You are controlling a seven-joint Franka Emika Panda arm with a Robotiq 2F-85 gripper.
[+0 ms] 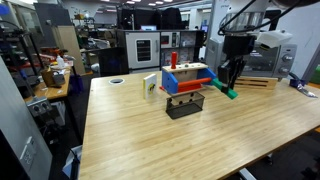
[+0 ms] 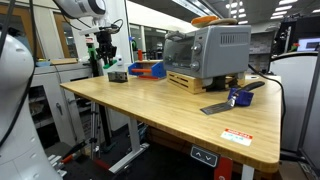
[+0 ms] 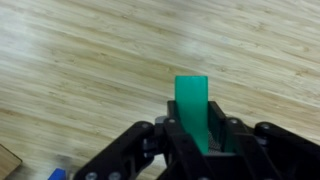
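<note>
A green, block-like object (image 3: 191,98) juts out from between the black fingers of my gripper in the wrist view, and the fingers are shut on it. Exterior view 1 shows the gripper (image 1: 226,83) above the right part of the wooden table, with the green object (image 1: 228,92) pointing down and clear of the surface. To the left of it on the table sits a black open basket (image 1: 184,105). What the basket holds cannot be made out.
Behind the basket stands a blue and red caddy (image 1: 188,79), and a small pale box (image 1: 150,84) is left of that. A silver toaster oven (image 2: 196,55), a purple holder (image 2: 240,97) and a spatula (image 2: 217,108) occupy the table's other end. The table's front area is bare.
</note>
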